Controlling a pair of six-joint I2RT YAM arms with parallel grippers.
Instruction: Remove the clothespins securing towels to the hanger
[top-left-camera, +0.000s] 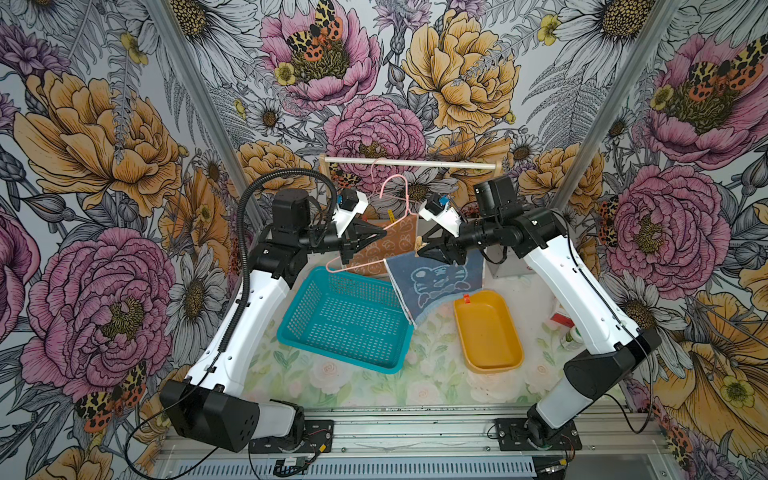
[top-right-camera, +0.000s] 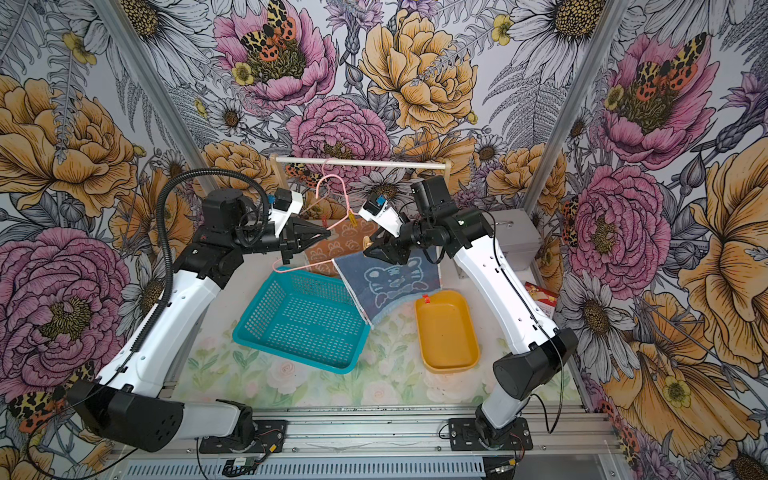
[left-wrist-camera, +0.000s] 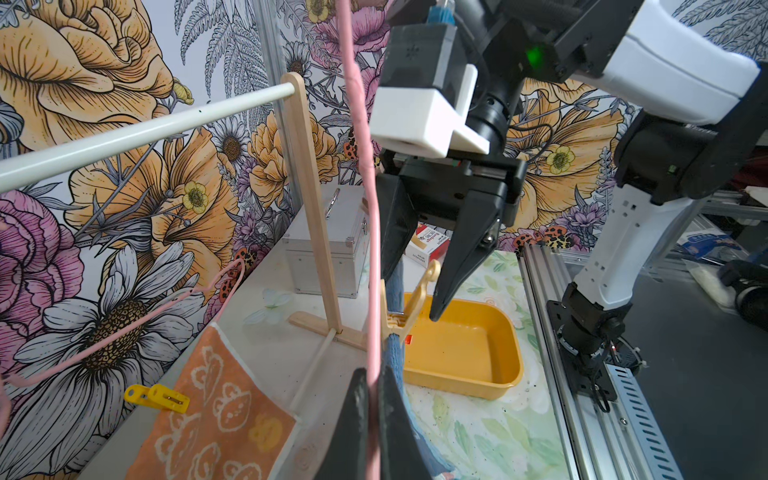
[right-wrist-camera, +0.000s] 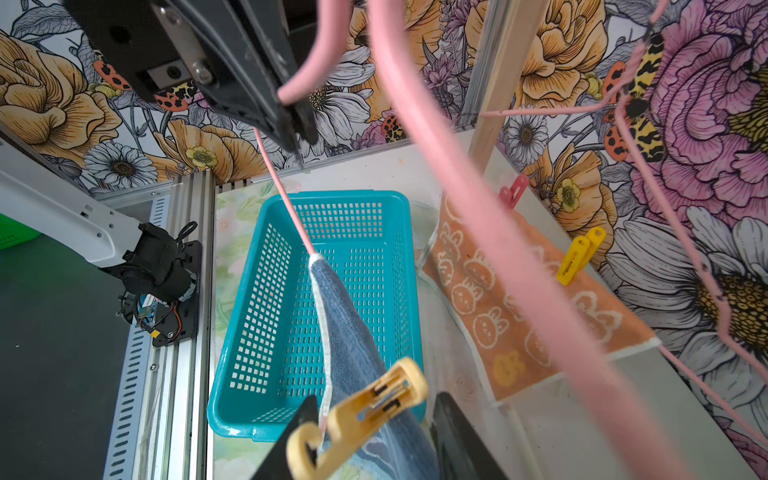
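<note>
A pink hanger (left-wrist-camera: 373, 320) runs between the fingers of my left gripper, shut on it. The blue towel (top-left-camera: 432, 284) hangs from the hanger, with a cream clothespin (right-wrist-camera: 336, 432) at its top. My right gripper is part open, its fingers either side of that clothespin; whether they touch it is unclear. An orange towel (right-wrist-camera: 496, 336) hangs behind, with a yellow clothespin (right-wrist-camera: 574, 260) and a red one (right-wrist-camera: 512, 192). A small red piece (top-left-camera: 466, 297) shows by the blue towel's lower right.
The teal basket (top-left-camera: 304, 332) is below left, the yellow tray (top-left-camera: 488, 332) below right. A wooden rack with a white bar (top-right-camera: 360, 163) stands at the back. A metal box (left-wrist-camera: 324, 268) is at back right.
</note>
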